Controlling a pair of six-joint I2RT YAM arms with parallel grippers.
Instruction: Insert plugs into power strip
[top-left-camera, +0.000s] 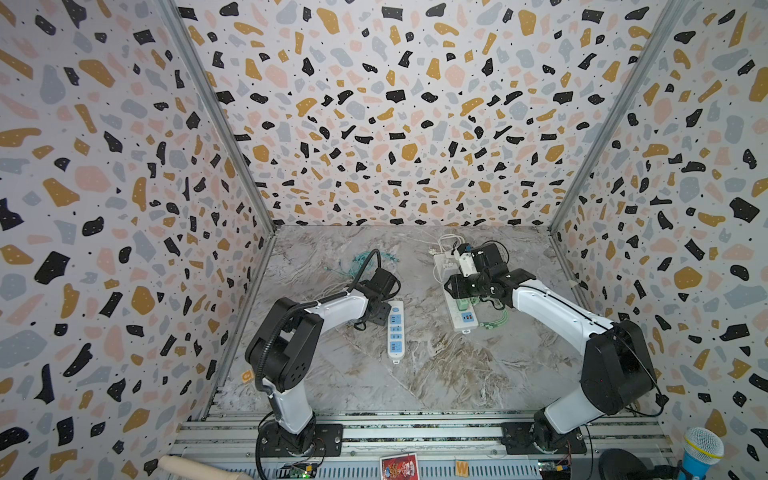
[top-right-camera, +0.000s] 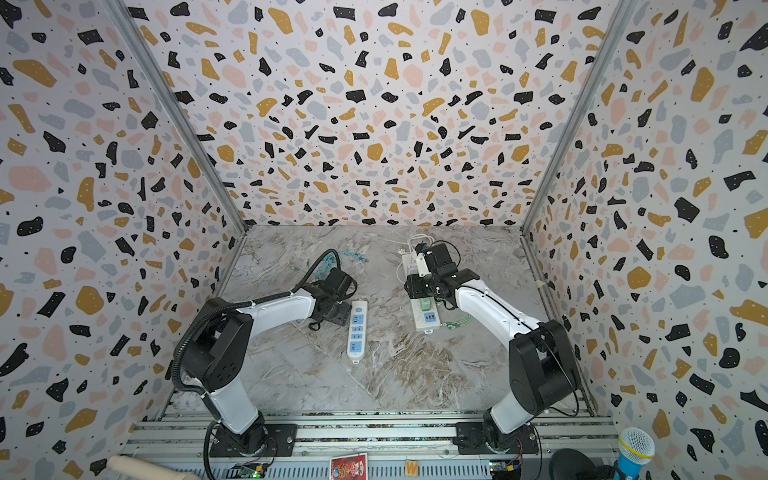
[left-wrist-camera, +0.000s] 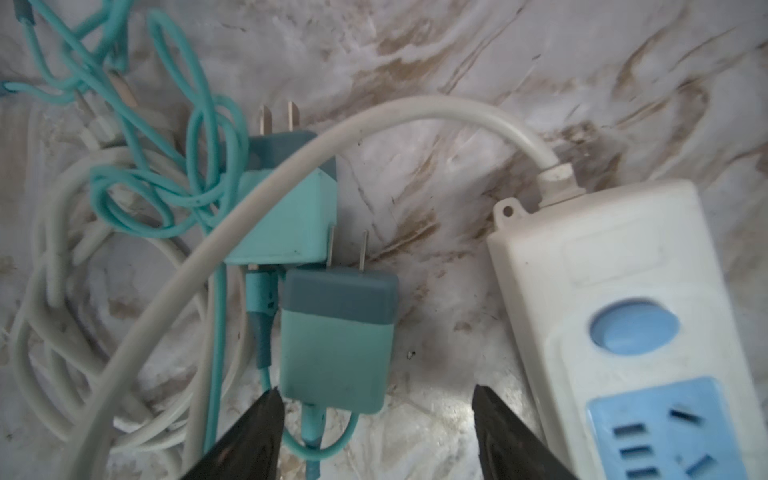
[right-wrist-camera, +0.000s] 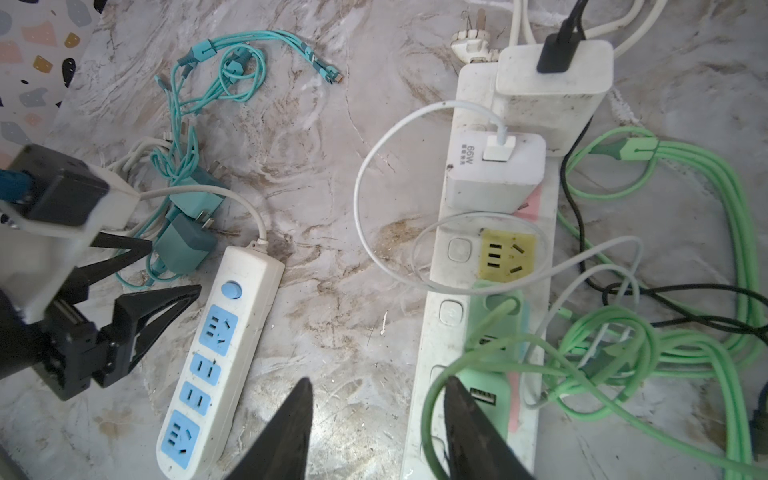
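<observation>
Two teal plugs with dark teal faces lie on the marble table in the left wrist view: a near plug (left-wrist-camera: 339, 336) and a far plug (left-wrist-camera: 286, 204), touching, prongs pointing up-image. Right of them is the white power strip with blue sockets; its sockets look empty in the right wrist view. My left gripper is open with nothing between its fingers, near the near plug and strip. A second white strip (right-wrist-camera: 448, 352) bears white plugs (right-wrist-camera: 496, 172). Beside it my right gripper stands open, a green cable (right-wrist-camera: 436, 400) passing its right finger.
A teal cable (left-wrist-camera: 212, 152) and white cords (left-wrist-camera: 56, 264) lie tangled left of the plugs. Green cable coils (right-wrist-camera: 736, 232) and a black cable (right-wrist-camera: 696, 286) lie right of the second strip. Marble between the strips is clear.
</observation>
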